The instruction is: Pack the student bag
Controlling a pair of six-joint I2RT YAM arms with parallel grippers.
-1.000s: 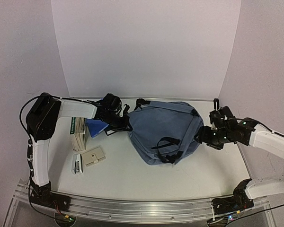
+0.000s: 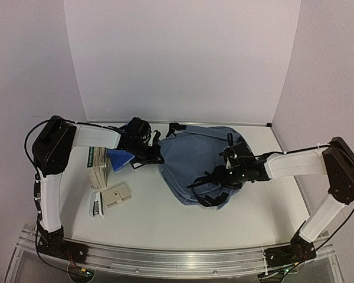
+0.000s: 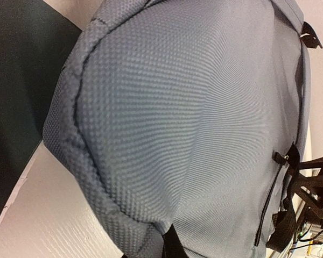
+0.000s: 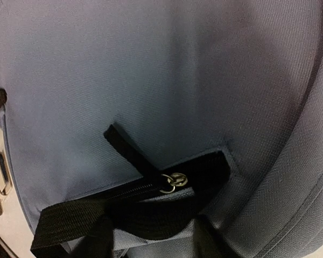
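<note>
A blue-grey bag (image 2: 192,154) lies on the table between my arms, straps and a short zip facing up. My left gripper (image 2: 159,158) is at its left edge; in the left wrist view its dark fingertips (image 3: 175,246) close on the bag's fabric at the bottom of the picture. My right gripper (image 2: 215,177) is over the bag's right part. In the right wrist view its fingers (image 4: 204,239) stand apart, with a black strap (image 4: 151,223) crossing the gap. Behind the strap is the zip with its metal ring and pull tab (image 4: 132,153).
Left of the bag, a stack of books (image 2: 97,168) stands upright beside a blue folder (image 2: 119,159), partly under my left arm. In front lie a beige wallet-like case (image 2: 116,194) and a small pale box (image 2: 96,204). The front middle of the table is clear.
My right gripper has moved left from beside the bag's right edge to over the strap area. The left arm has stayed put, and the bag has hardly moved.
</note>
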